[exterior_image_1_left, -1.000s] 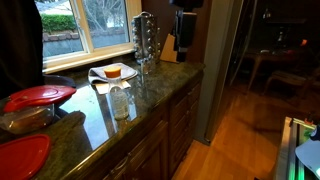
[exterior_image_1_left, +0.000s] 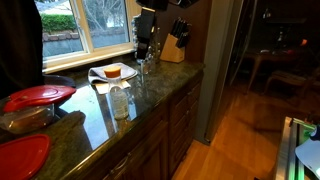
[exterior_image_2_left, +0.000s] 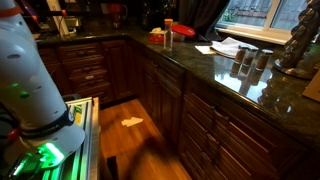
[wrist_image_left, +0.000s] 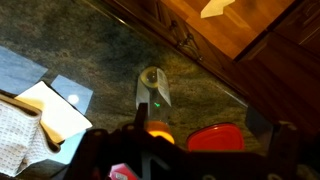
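Note:
My black gripper (exterior_image_1_left: 162, 44) hangs high over the far part of the counter in exterior view 1, open, with nothing seen between its fingers. Its dark fingers (wrist_image_left: 268, 125) fill the lower part of the wrist view. A clear glass jar (exterior_image_1_left: 119, 102) stands on the dark, shiny counter (exterior_image_1_left: 152, 98), well below the gripper. The jar has an orange lid, and farther back is a white cloth (exterior_image_1_left: 98, 74). From the wrist, the jar's orange lid (wrist_image_left: 158, 129) shows partly behind the gripper. Exterior view 2 does not show the gripper.
Red lids (exterior_image_1_left: 22, 157) and a red-covered dish (exterior_image_1_left: 38, 97) lie at the near left. A knife block (exterior_image_1_left: 174, 42) stands at the back. Several metal shakers (exterior_image_2_left: 250, 58) are on the counter, near the tall spice rack (exterior_image_2_left: 300, 42). Paper (exterior_image_2_left: 132, 121) lies on the floor.
In exterior view 1 the gripper has moved left, from beside the knife block to over the counter, and has turned. The jar and lids have stayed put.

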